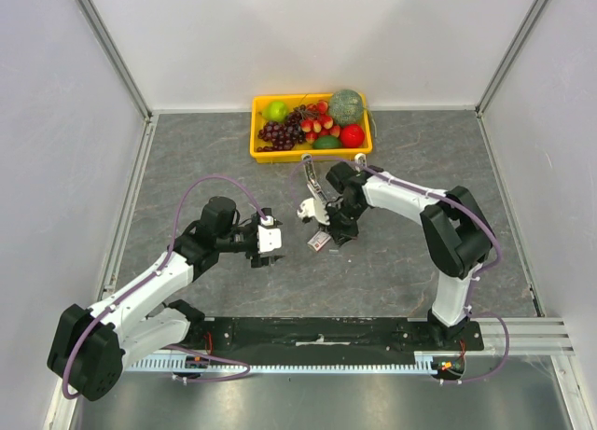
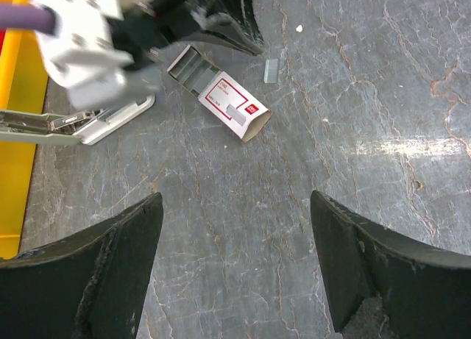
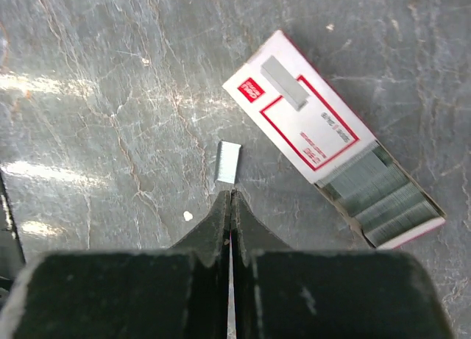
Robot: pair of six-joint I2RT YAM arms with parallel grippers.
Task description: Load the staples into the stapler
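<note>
A loose grey staple strip [image 3: 229,162] lies flat on the grey table, just beyond the tips of my right gripper. That gripper is shut with nothing between its fingers and hangs above the table. Beside the strip lies the white-and-red staple box [image 2: 234,107], its open end showing rows of staples; another strip [image 3: 285,81] rests on its top. Part of the stapler [image 2: 114,122] shows at the left of the left wrist view, partly hidden by the right arm. My left gripper stands open and empty over bare table.
The yellow fruit crate [image 1: 252,131] stands at the back of the table. Stapler parts [image 1: 310,169] lie between it and the right arm. Bare table is free in front of the box and to the right.
</note>
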